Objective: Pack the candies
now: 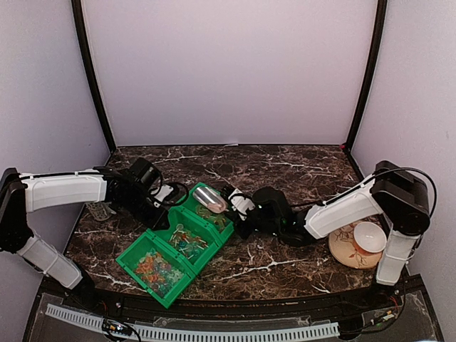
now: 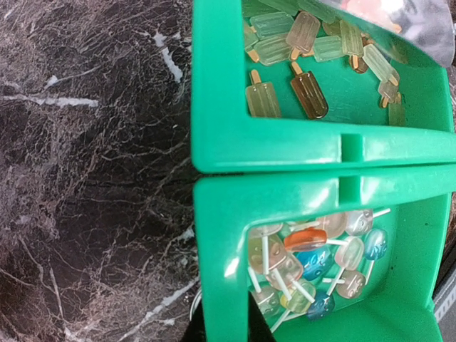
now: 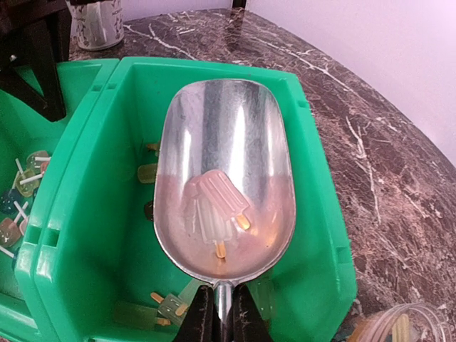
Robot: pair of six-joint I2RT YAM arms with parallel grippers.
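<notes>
Three green bins stand in a row in the top view. Popsicle-shaped candies (image 2: 273, 50) lie in the far bin (image 3: 328, 242), lollipops (image 2: 313, 263) in the middle bin (image 2: 222, 235), and orange and teal candies (image 1: 158, 272) in the near bin (image 1: 135, 249). My left gripper is shut on the middle bin's rim. My right gripper is shut on the handle of a metal scoop (image 3: 222, 107), which hangs over the far bin. Inside the scoop rest a pink popsicle candy (image 3: 222, 191) and a pale clear one (image 3: 211, 219).
A clear jar (image 3: 402, 324) shows at the lower right of the right wrist view. Another container (image 3: 98, 25) stands behind the left arm. At the right of the table a patterned plate (image 1: 343, 249) bears a white bowl (image 1: 370, 236). The back of the table is free.
</notes>
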